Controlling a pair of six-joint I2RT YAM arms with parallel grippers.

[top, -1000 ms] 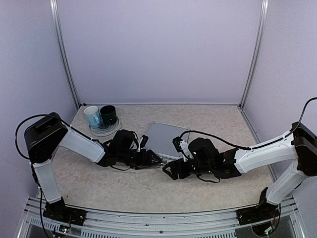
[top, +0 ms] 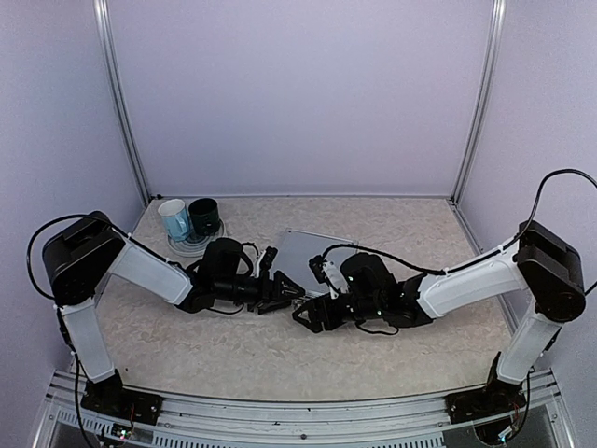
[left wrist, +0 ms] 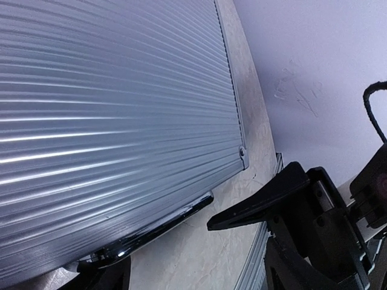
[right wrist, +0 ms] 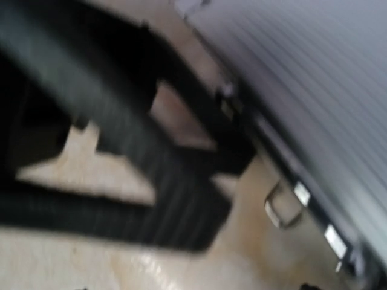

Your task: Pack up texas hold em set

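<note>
A silver ribbed case [top: 311,257] lies flat on the table, lid down. Along its front edge runs a dark glossy handle [left wrist: 166,226] in the left wrist view; a bent wire latch [right wrist: 280,208] hangs loose at that edge in the right wrist view. My left gripper [top: 297,291] is at the front edge, its fingers [left wrist: 109,275] spread at the bottom of its own view. My right gripper [top: 312,315] stands close beside it, its dark finger [left wrist: 260,202] reaching in from the right. Only its own tips show at the bottom of its blurred view, well apart. Cards and chips are not visible.
A light blue mug [top: 173,220] and a black mug [top: 204,217] stand on stacked clear plates [top: 191,246] at the back left. The two grippers nearly touch. The table's front [top: 298,359] and back right are clear.
My right gripper has moved left and slightly toward the back, up to the left one. The left arm moved slightly left. The case looks still.
</note>
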